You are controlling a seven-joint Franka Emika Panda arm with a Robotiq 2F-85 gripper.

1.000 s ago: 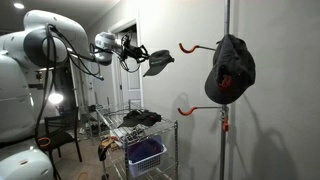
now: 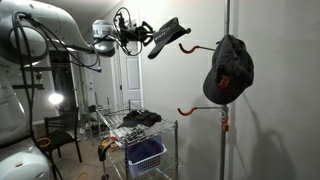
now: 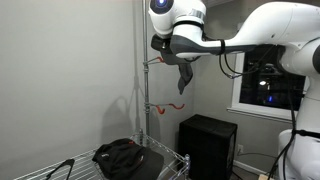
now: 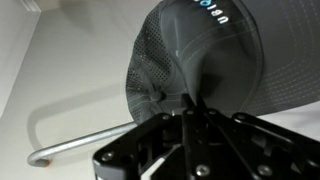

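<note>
A dark grey cap (image 2: 167, 38) with light lettering, readable only in part, hangs from my gripper (image 2: 147, 36). In the wrist view the cap (image 4: 225, 60) fills much of the picture, and the gripper is shut on its fabric. The upper red-tipped hook (image 2: 186, 48) sticks out from the pole just below and right of the cap; no contact can be made out. From the other side, the cap (image 3: 185, 78) shows beneath the arm, which covers most of the gripper.
A black cap with a red B (image 2: 229, 75) hangs at the pole (image 2: 227, 150). Lower down is another red-tipped hook (image 2: 187, 111). The wire rack (image 2: 172, 150) carries dark caps (image 2: 141, 118) and a blue-white basket (image 2: 147, 151). A metal rod (image 4: 85, 141) crosses the wrist view.
My gripper has carried the grey cap upward and slightly right, from left of and below the upper hook to above it. The cap has tilted more steeply. The black cap stays put.
</note>
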